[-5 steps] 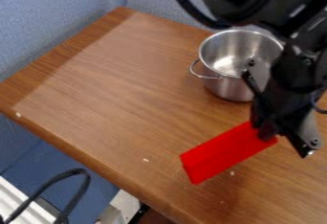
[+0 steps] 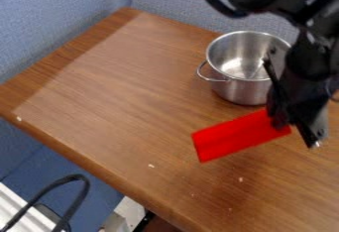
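A red rectangular block [image 2: 233, 136] is held at the right of the camera view by the black gripper [image 2: 291, 117], shut on its right end. The block appears raised over the wooden table, just below and in front of a steel pot [image 2: 231, 62] with side handles. The arm covers the pot's right side, and the fingertips are partly hidden.
The wooden table [image 2: 106, 97] is clear on the left and middle. Blue padded walls [image 2: 54, 18] border it at the back and left. A black cable [image 2: 66, 186] and white pieces lie off the table's lower left edge.
The gripper and red block have moved up in the view, toward the pot, and the arm has shifted with them. The pot is in the same place.
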